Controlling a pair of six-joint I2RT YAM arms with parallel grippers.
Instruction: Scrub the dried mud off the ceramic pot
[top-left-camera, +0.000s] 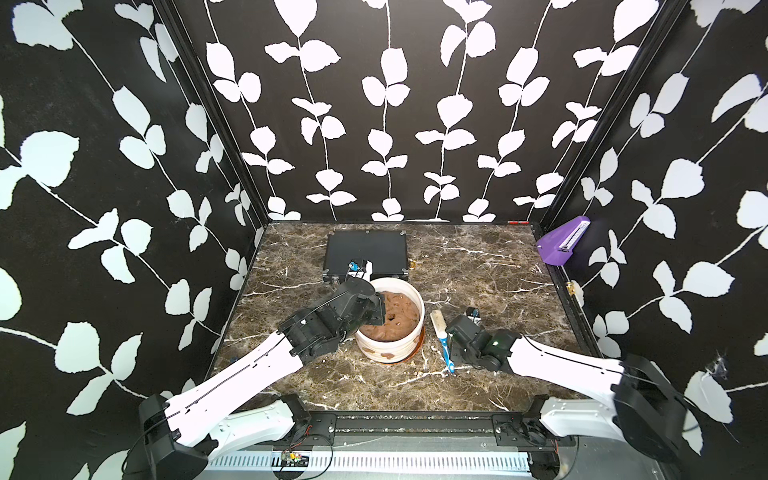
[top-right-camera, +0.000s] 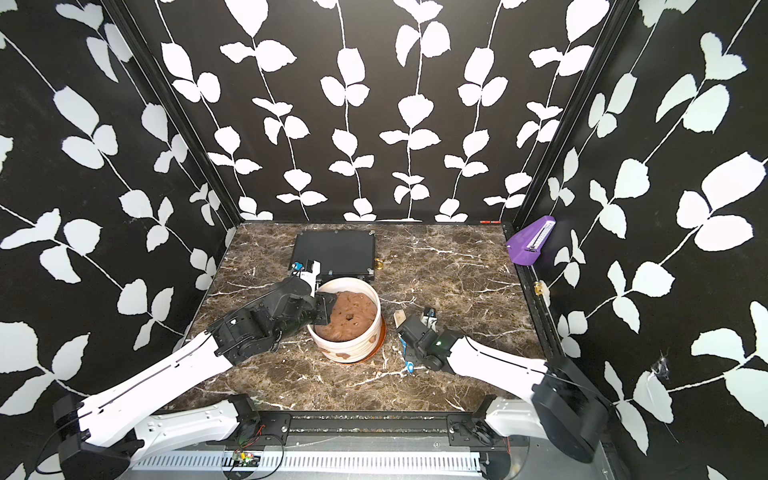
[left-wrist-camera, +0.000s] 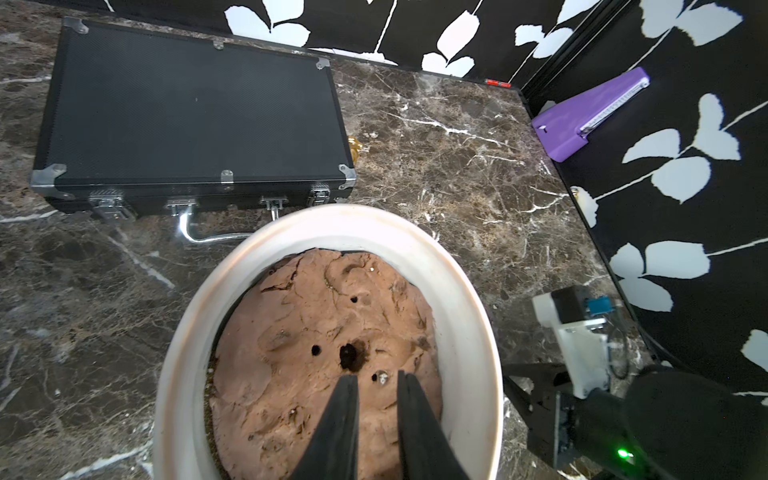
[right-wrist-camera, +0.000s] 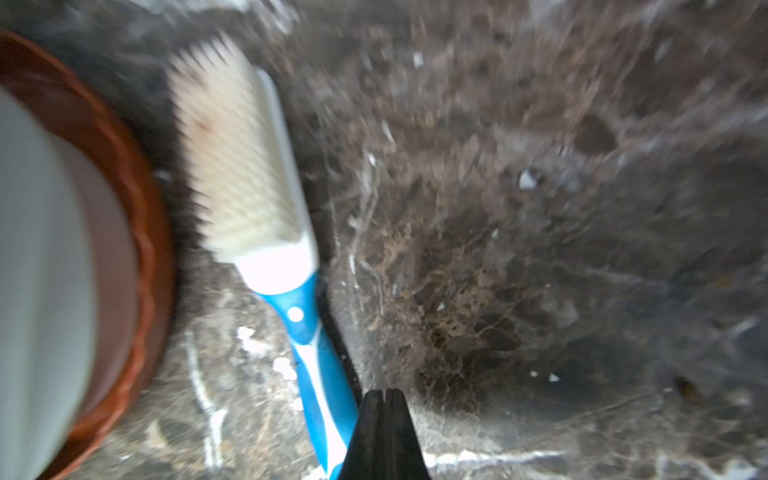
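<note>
The ceramic pot (top-left-camera: 388, 349) stands on its terracotta saucer (right-wrist-camera: 152, 264), packed with brown soil and marked by mud patches on its outer wall. My left gripper is over the pot's near left side, its fingers slightly apart; nothing shows between them. A scrub brush (right-wrist-camera: 276, 168) with pale bristles and a blue-and-white handle lies on the table right of the pot, bristles turned toward it. By the handle's lower end, my right gripper is shut, its tips together with nothing between.
Behind the pot sits a closed black case (left-wrist-camera: 192, 112) with a metal handle. A purple holder (top-left-camera: 562, 240) is at the right wall. The table's back right is clear, apart from small white crumbs near the brush.
</note>
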